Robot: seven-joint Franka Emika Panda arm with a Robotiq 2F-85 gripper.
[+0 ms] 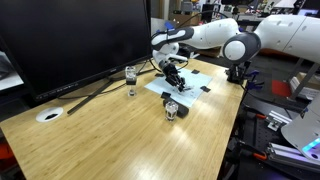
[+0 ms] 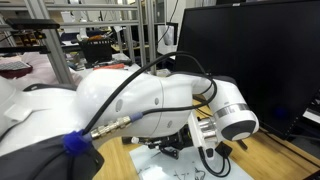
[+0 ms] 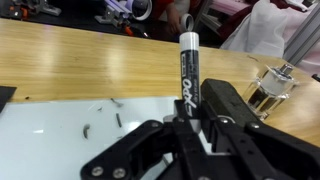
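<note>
A marker with a white barrel and black EXPO label [image 3: 190, 75] rises from between the fingers in the wrist view, its lower end hidden by them. My gripper is shut on this marker. Below lies a white sheet [image 3: 60, 135] bearing a few small dark marks. In exterior view 1 the gripper [image 1: 184, 88] hangs low over the same sheet [image 1: 212, 82]; whether the marker's tip touches it cannot be made out.
A black block [image 3: 226, 100], perhaps an eraser, lies just beyond the gripper on the right. Near it stands a clear jar [image 3: 266, 92]. Another jar [image 1: 131, 80] stands towards the monitor. The table's left side [image 1: 75, 140] is mostly bare.
</note>
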